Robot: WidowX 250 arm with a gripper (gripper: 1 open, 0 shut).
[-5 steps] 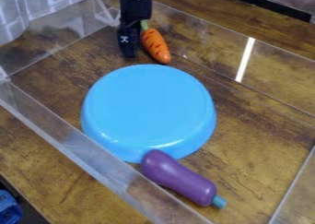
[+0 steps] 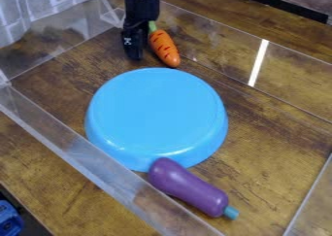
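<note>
The black gripper (image 2: 135, 38) is low at the top of the view, just left of an orange carrot (image 2: 163, 49) with a green top; whether its fingers are open or shut is hard to see. A large blue disc (image 2: 155, 114), like an upturned plate, lies in the middle. A purple eggplant (image 2: 188, 187) with a teal tip rests at its lower edge.
Clear walls (image 2: 39, 125) enclose the wooden surface on several sides. Bare wood lies left and right of the blue disc. A blue object (image 2: 8, 220) shows at the bottom-left corner, outside the wall.
</note>
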